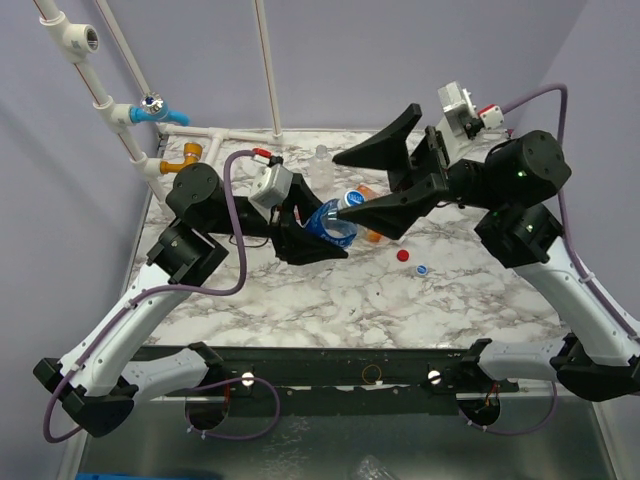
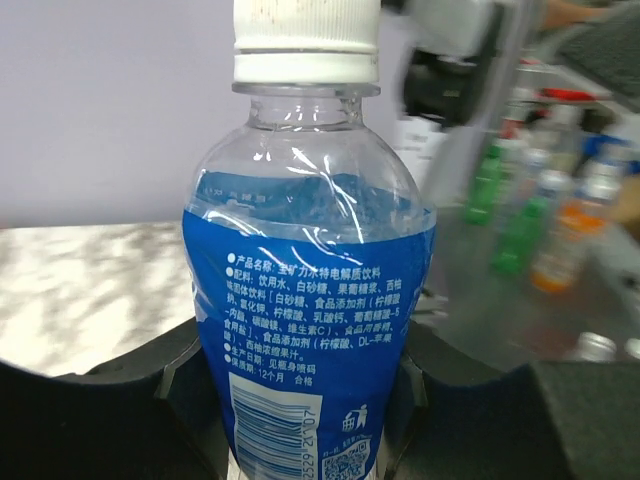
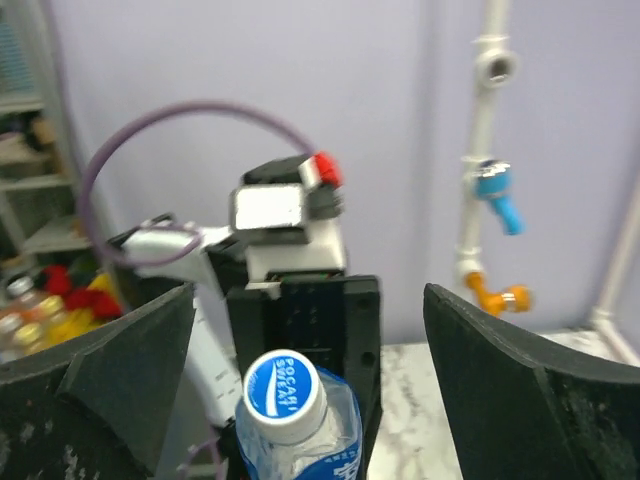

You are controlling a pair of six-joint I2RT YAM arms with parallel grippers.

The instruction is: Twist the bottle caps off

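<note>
A clear bottle with a blue label (image 2: 310, 290) and a white cap (image 2: 306, 40) is held tilted in my left gripper (image 1: 332, 225), whose fingers press on both sides of the label. The cap is on the bottle, its blue-printed top (image 3: 281, 388) facing my right gripper. My right gripper's fingers are spread wide, with no contact on the cap visible. From above, the cap (image 1: 353, 198) sits close to the lower right fingertip, and whether they touch I cannot tell.
An orange-labelled bottle (image 1: 368, 191) lies partly hidden behind the right gripper, and a clear bottle (image 1: 321, 170) is further back. A red cap (image 1: 402, 255) and a blue-and-white cap (image 1: 421, 270) rest on the marbled table (image 1: 300, 310). Its front half is mostly bare.
</note>
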